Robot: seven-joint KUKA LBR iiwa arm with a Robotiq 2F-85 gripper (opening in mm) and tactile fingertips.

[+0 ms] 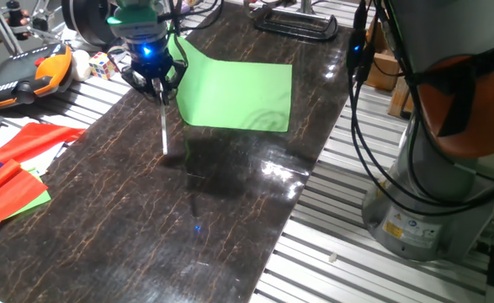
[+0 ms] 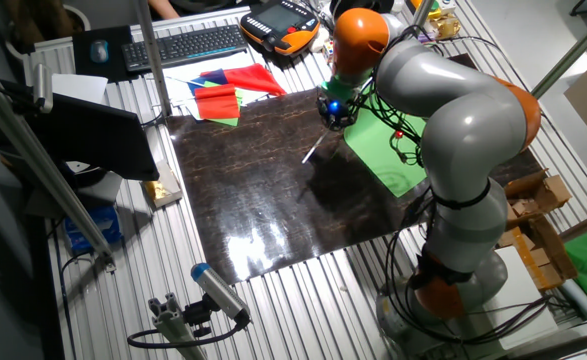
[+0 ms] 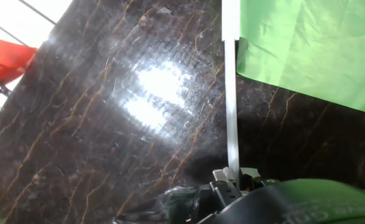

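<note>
A thin white rod (image 3: 231,106) is clasped partway along by my gripper, whose fingers look shut around it. In exterior view 1 the rod (image 1: 164,130) points down from the gripper (image 1: 159,91) over the dark marbled board; whether its tip touches the surface is unclear. A green cloth (image 1: 238,94) lies right beside the gripper, smooth over most of its area, its far-left part narrowing to a point partly behind the gripper. In exterior view 2 the arm covers some of this green cloth (image 2: 373,150), and the rod (image 2: 315,148) slants away from it.
Red, blue and green cloths (image 1: 15,185) lie in a pile off the board's left edge. A teach pendant (image 1: 28,76) and a puzzle cube (image 1: 103,65) sit at the back left. A black handle-like frame (image 1: 295,23) rests at the far end. The near board (image 1: 129,227) is bare.
</note>
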